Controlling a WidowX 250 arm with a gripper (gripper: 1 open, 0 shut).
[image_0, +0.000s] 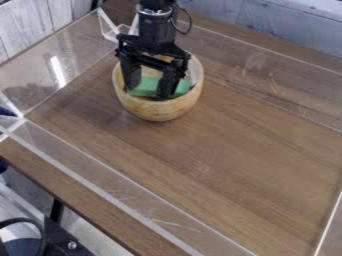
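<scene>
My black gripper (150, 78) hangs down into a light wooden bowl (159, 108) in the upper middle of the camera view. It is open, with one finger at the left and the other at the right, around a green object (174, 86) lying in the bowl. Whether the fingertips touch the object cannot be made out, and the gripper hides part of it.
The wooden table (214, 170) is clear to the right and in front of the bowl. A white wall (281, 25) runs behind it. The table's edge crosses the lower left, with dark and white items beyond it.
</scene>
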